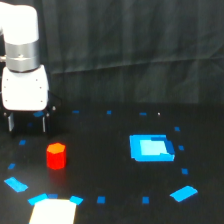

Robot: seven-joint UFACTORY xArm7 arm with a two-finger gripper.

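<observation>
At the upper left hangs my white gripper [28, 122], its two thin dark fingers spread apart and nothing visible between them. Below and to the right of it, a red block [56, 156] with a six-sided top stands on the black table. It is clear of the fingers. Right of the middle lies a blue square tray or holder [135, 149] with a pale centre; whether that centre is a hollow or a flat patch is hard to tell.
A cream square [52, 213] lies at the bottom edge, left of the middle. Blue tape strips [184, 193] and small blue marks dot the table. A dark curtain [140, 60] closes off the back. Bare table separates the red block from the blue tray.
</observation>
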